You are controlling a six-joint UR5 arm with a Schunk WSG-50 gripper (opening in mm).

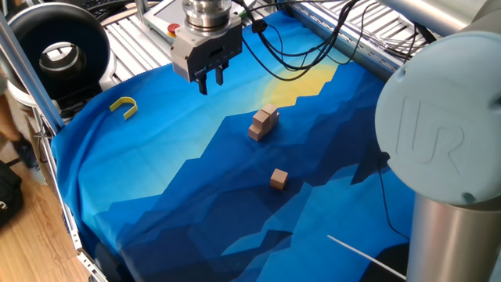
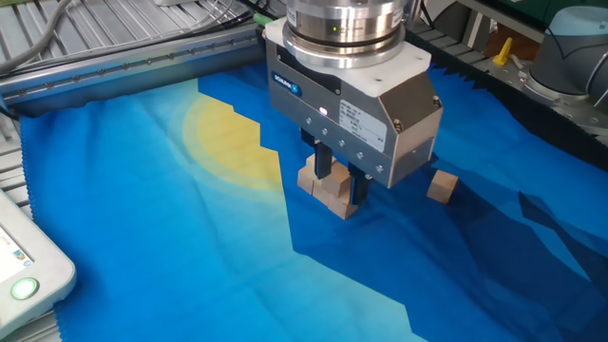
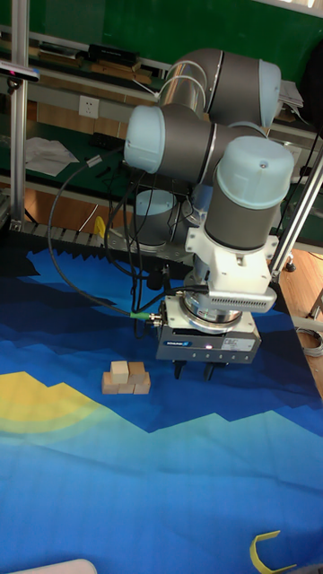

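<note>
My gripper [image 1: 213, 88] hangs above the blue cloth, its two dark fingers apart and nothing between them. In exterior view 2 the open gripper [image 2: 340, 190] partly covers a small stack of wooden cubes. Exterior view 3 has the gripper [image 3: 194, 377] to the right of that stack [image 3: 126, 378], with a gap between. The stack [image 1: 263, 123] has a lower row of cubes touching each other and a second layer on top. A single wooden cube [image 1: 279, 179] lies apart from it on the dark blue part of the cloth; exterior view 3 does not show it.
A yellow curved strip [image 1: 124, 106] lies near the cloth's edge. At the cloth's border rests a control pendant [image 2: 30, 271] with a green-lit button. Loose cables [image 1: 301, 59] hang by the arm. Much of the cloth [image 2: 142, 247] is bare.
</note>
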